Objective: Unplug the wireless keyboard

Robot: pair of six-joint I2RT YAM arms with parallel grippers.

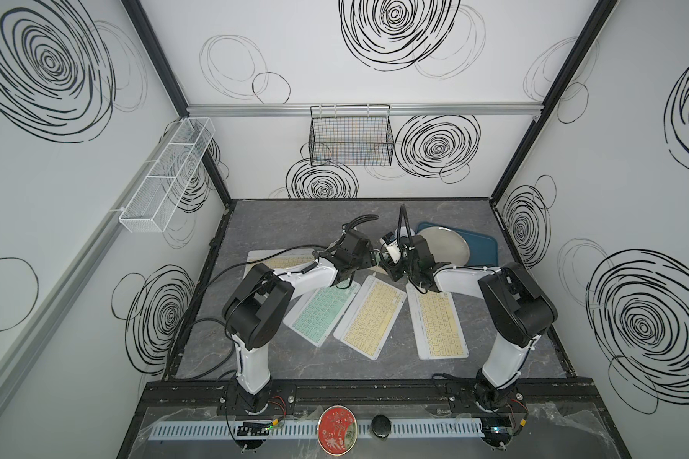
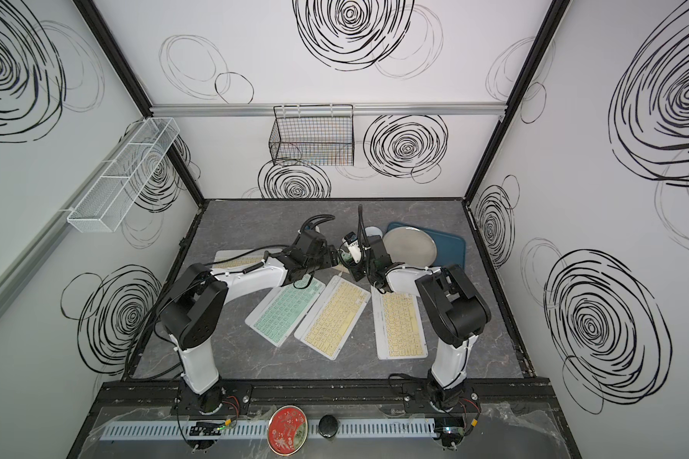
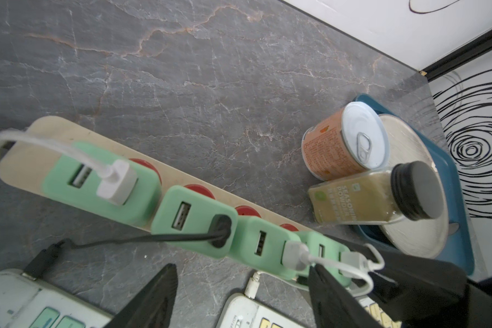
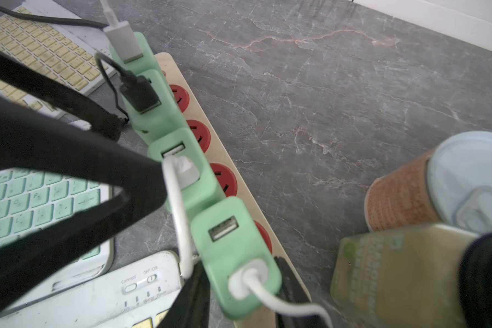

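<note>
A beige power strip [image 3: 24, 166] holds several green USB chargers [image 3: 98, 202] with white and black cables plugged in. My right gripper is shut around the end charger [image 4: 218, 257], which has a white plug [image 4: 246, 278] in it. My left gripper hovers over the strip with its fingertips apart, near the chargers' middle, nothing visible between them. Below the strip lie keyboards [image 1: 367, 321] with yellow or green keys, some with cables at their ends.
A can [image 3: 328, 147] and a spice bottle [image 3: 350, 199] stand close behind the strip's right end, by a blue tray [image 3: 459, 229] with a plate [image 1: 444, 244]. The back left of the table [image 3: 213, 87] is clear. Wire baskets [image 1: 350, 137] hang on the walls.
</note>
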